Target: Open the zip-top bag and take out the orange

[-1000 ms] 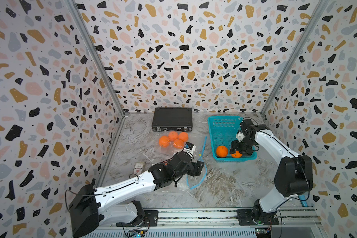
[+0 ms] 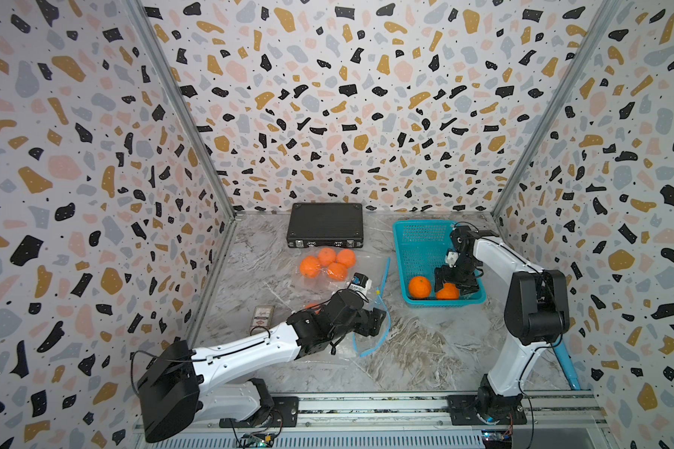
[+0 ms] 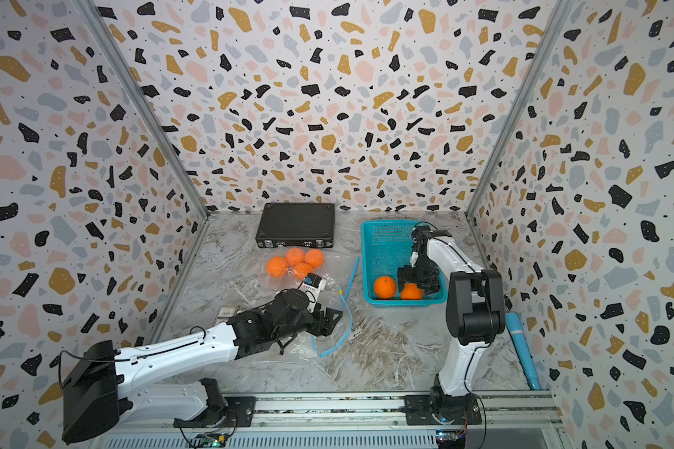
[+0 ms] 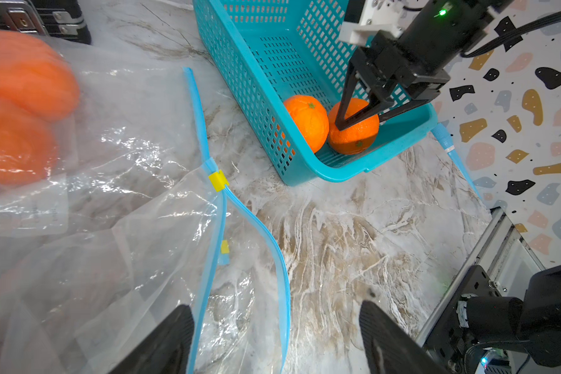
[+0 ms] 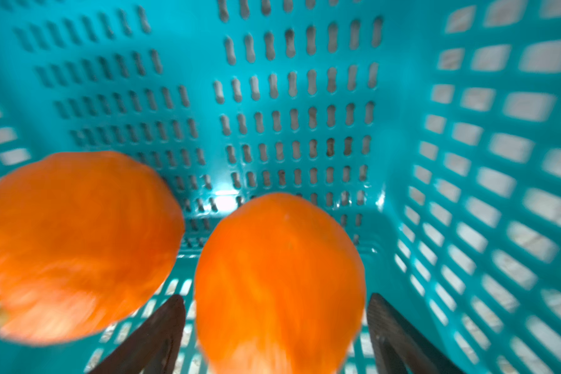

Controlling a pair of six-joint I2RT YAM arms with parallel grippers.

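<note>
A clear zip bag (image 4: 124, 230) lies on the table with several oranges (image 2: 326, 256) at its far left end. Its blue zip strips (image 4: 280, 293) meet at a yellow slider (image 4: 218, 180) and spread apart below it. My left gripper is open above the parted mouth, nothing held. In the teal basket (image 4: 255, 93), my right gripper stands open, its fingers (image 5: 159, 336) on either side of one orange (image 5: 280, 268). A second orange (image 5: 74, 243) rests to the left of that one. Whether the right fingers touch the orange is unclear.
A black case (image 2: 325, 224) stands at the back, behind the bag. A small card-like object (image 2: 262, 318) lies at the left, and a blue roll (image 2: 566, 360) at the right edge. Bare table (image 2: 427, 351) stretches in front of the basket.
The right arm's elbow has swung inward, its gripper still within the basket near the orange. The left arm has shifted only slightly to the right.
</note>
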